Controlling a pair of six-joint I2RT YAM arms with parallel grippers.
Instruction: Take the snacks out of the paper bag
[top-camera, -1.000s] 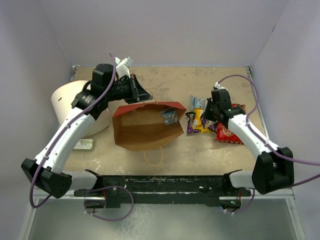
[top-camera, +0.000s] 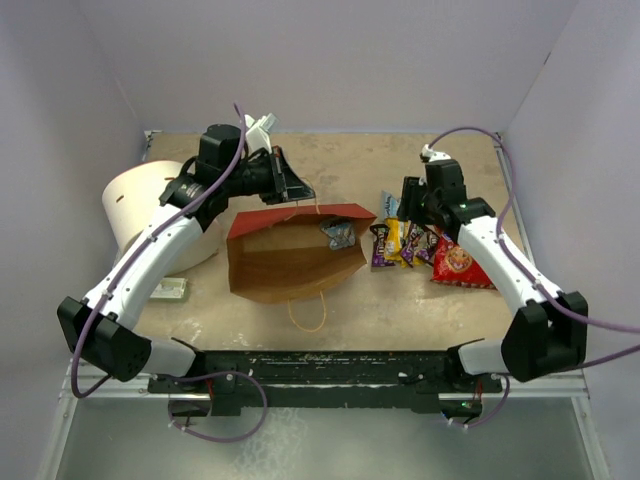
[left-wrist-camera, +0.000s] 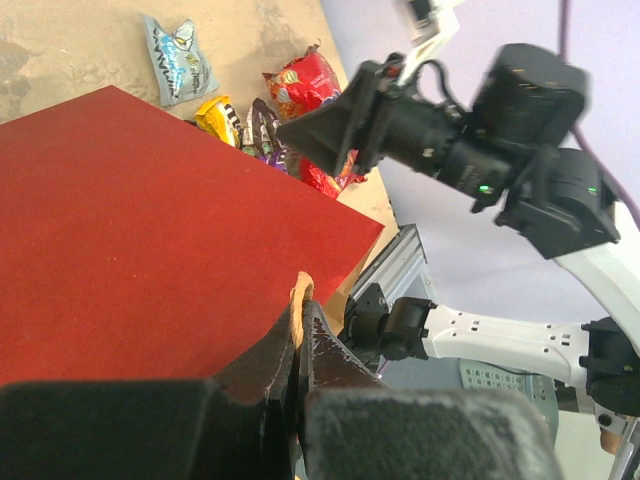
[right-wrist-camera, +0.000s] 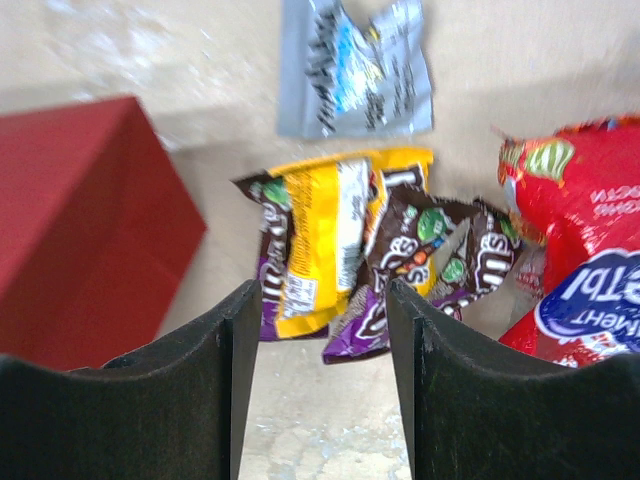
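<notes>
The paper bag lies on its side with its mouth facing the robot; its red outer side fills much of the left wrist view. One grey-blue snack packet is inside, at the bag's right. My left gripper is shut on the thin orange bag handle above the bag. My right gripper hangs part open over the snacks on the table, nothing between its fingers. Beneath it are a yellow packet, dark purple packets and a grey-blue packet. A red packet lies farther right.
A large cream-coloured cylinder stands at the left, with a small pale box before it. The bag's other handle loop lies on the table. Bare table shows in front of the snacks.
My right gripper dipped towards the snack pile and has since risen and moved back. My left gripper has shifted slightly to the right with the handle. The packet inside the bag stays put.
</notes>
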